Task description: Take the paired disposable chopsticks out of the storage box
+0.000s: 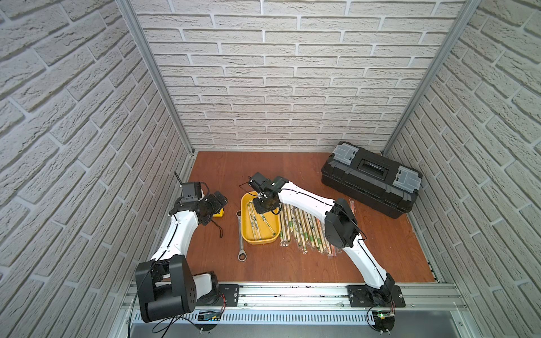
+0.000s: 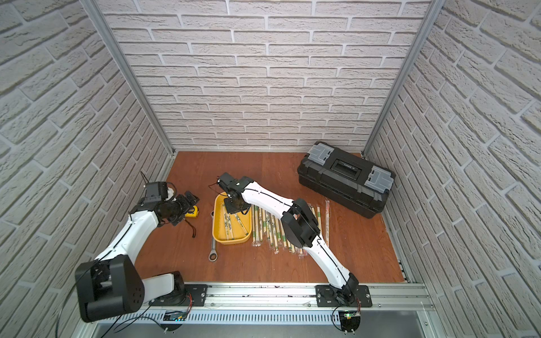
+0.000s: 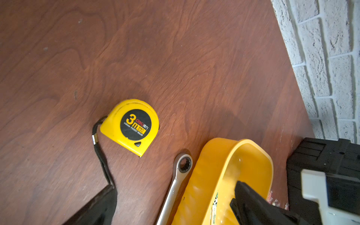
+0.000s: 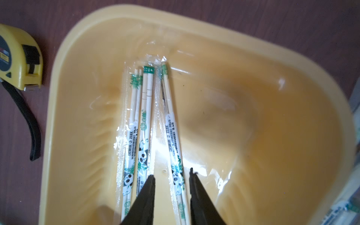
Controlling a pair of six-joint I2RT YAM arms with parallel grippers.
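The yellow storage box (image 4: 262, 112) holds wrapped chopstick pairs lying lengthwise: two (image 4: 131, 150) side by side and a third (image 4: 172, 138) slightly apart and tilted. My right gripper is over the box, part open, its fingertips near the third pair, nothing visibly held between them. In the left wrist view my left gripper stands open above the table, left of the box, near a tape measure (image 3: 120, 120).
A ring spanner (image 1: 241, 242) lies left of the box. Many wrapped chopsticks (image 1: 298, 231) lie on the table to its right. A black toolbox (image 1: 366, 180) stands at back right. The back middle of the table is clear.
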